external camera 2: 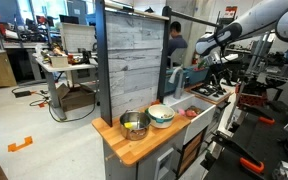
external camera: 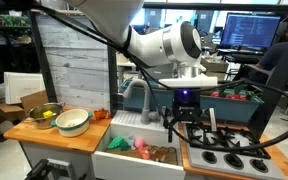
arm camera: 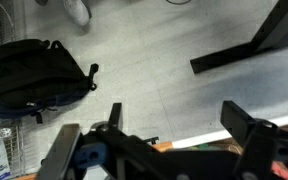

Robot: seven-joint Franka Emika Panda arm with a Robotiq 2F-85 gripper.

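Note:
My gripper [external camera: 182, 126] hangs at the tip of the white arm [external camera: 170, 47], over the area between the sink and the stove. In the wrist view its black fingers [arm camera: 74, 147] stand wide apart, so it is open, with nothing seen between them. A white sink [external camera: 109, 145] below and to its left holds several small coloured toys, among them a pink one [external camera: 139, 142]. To the right is the stove [external camera: 229, 143] with black grates. A cream pot [external camera: 73, 122] and a metal pot [external camera: 46, 112] with something yellow inside rest on the left counter.
The faucet [external camera: 140, 90] rises behind the sink, near the arm. A teal rack [external camera: 224, 107] stands behind the stove, and a loose black cable loops across the front right. Past the counter edge, the wrist view shows floor and a black bag [arm camera: 39, 80].

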